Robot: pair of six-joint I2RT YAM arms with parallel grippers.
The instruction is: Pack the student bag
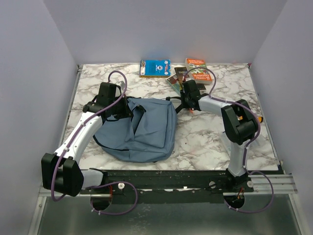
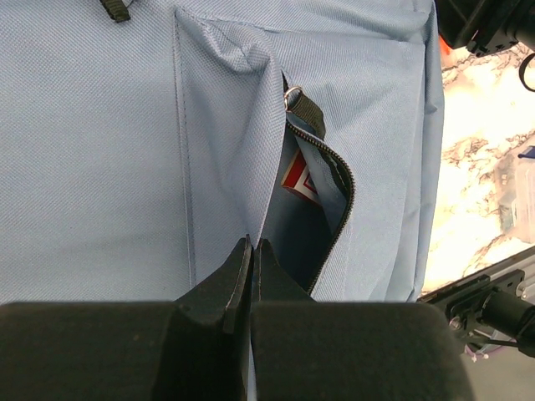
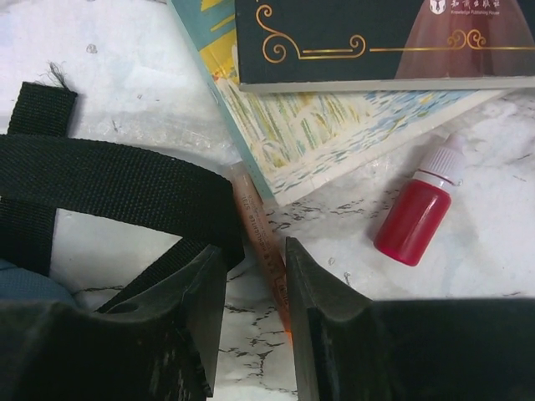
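Observation:
The blue-grey bag (image 1: 151, 137) lies open on the left half of the table; in the left wrist view its zipped opening shows a red-and-white item inside. My left gripper is shut at the fabric fold beside that opening; I cannot tell whether fabric is between the tips. My right gripper is part open over an orange-tipped translucent stick (image 3: 259, 217), next to a black strap (image 3: 109, 180). A small red bottle (image 3: 412, 220) lies to its right, beside overlapping books (image 3: 376, 42).
A blue book (image 1: 154, 68) and an orange book (image 1: 197, 62) lie at the back. A clear container (image 2: 518, 192) is on the right side. The marble table is bare in front of the right gripper.

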